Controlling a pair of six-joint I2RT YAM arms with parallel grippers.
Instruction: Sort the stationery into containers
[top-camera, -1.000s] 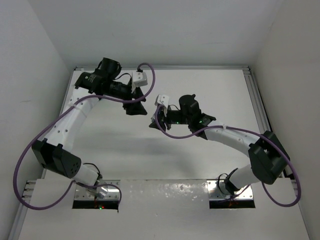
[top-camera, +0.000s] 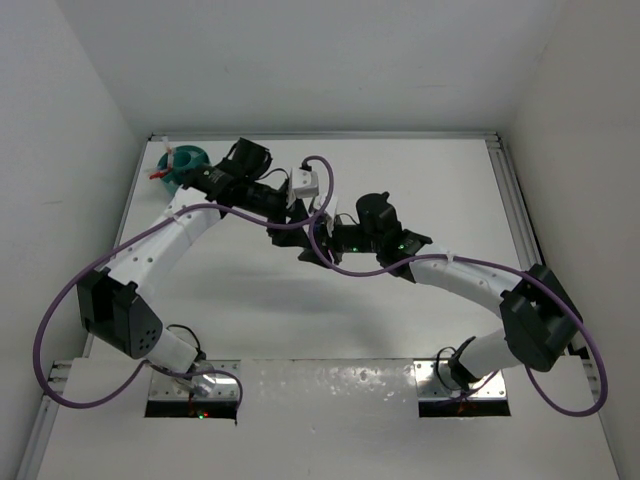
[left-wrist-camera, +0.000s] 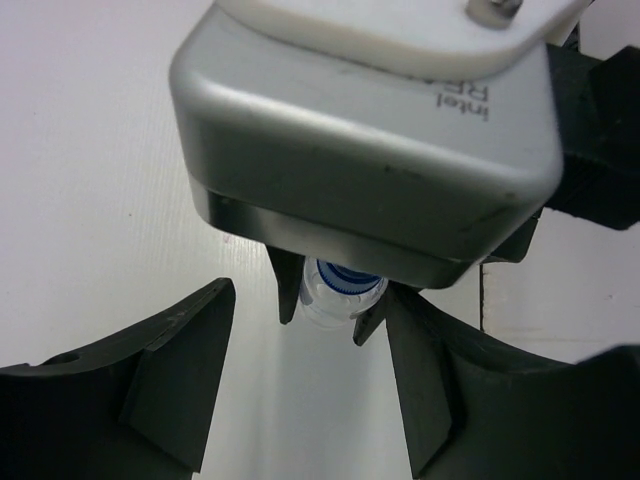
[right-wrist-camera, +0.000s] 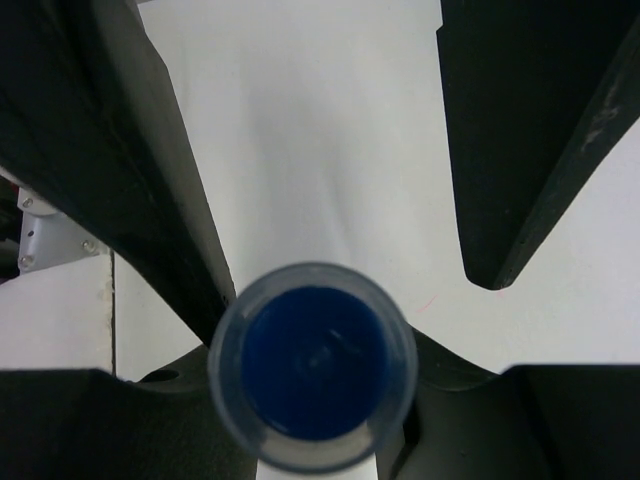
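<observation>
Near the table's centre my two grippers meet. My right gripper (top-camera: 325, 240) is shut on a clear cylinder with a blue end (right-wrist-camera: 312, 365), which faces its wrist camera. My left gripper (top-camera: 290, 235) is part open around that area; in the left wrist view its black fingers (left-wrist-camera: 170, 380) stand apart, below the right gripper's silver camera housing (left-wrist-camera: 370, 140), with the cylinder (left-wrist-camera: 335, 300) seen beyond between the right gripper's fingertips. The top view shows the cylinder mostly hidden by the arms.
A teal container (top-camera: 186, 157) with red and white items stands at the back left of the white table. The front and right of the table are clear. The table's front edge runs below both arms.
My left gripper has moved right and slightly down in the top view, up to my right gripper. The right arm has shifted very slightly. More of the teal container now shows.
</observation>
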